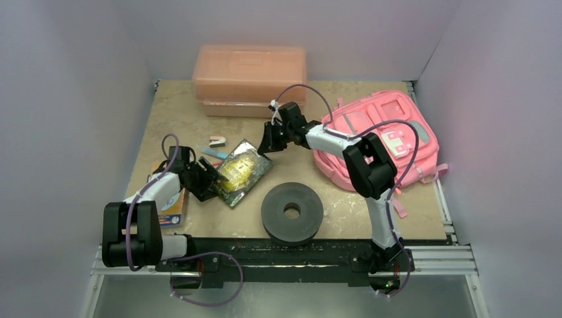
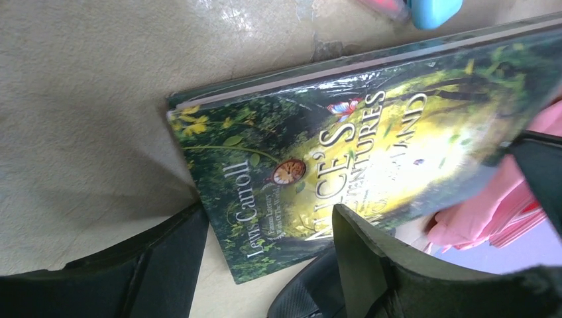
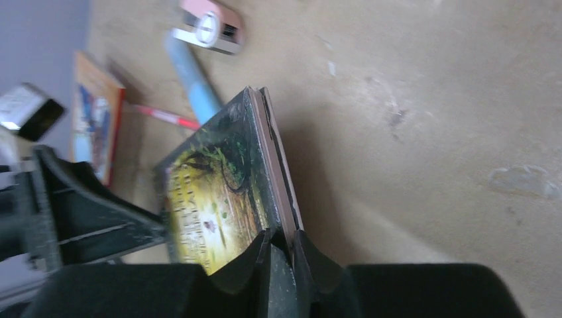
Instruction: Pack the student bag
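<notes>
An Alice's Adventures in Wonderland book (image 1: 242, 171) slants across the middle of the table, its far right end tipped up. My right gripper (image 1: 265, 147) is at that end, its fingers slightly apart; in the right wrist view they (image 3: 303, 265) sit on either side of the book's edge. At the opposite end is my left gripper (image 1: 215, 177), with its fingers (image 2: 175, 248) spread and the book's near corner showing in the gap. The pink backpack (image 1: 381, 126) lies flat on the right. A stapler (image 1: 217, 142), a blue stick-like item (image 1: 213, 153) and a red pen (image 3: 166, 116) lie beyond the book.
An orange translucent box (image 1: 250, 76) stands at the back. Toward the front, a dark round weight (image 1: 278, 218) sits close to the book. Another book (image 1: 173, 215) is partly covered by my left arm. Bare table lies between the weight and the backpack.
</notes>
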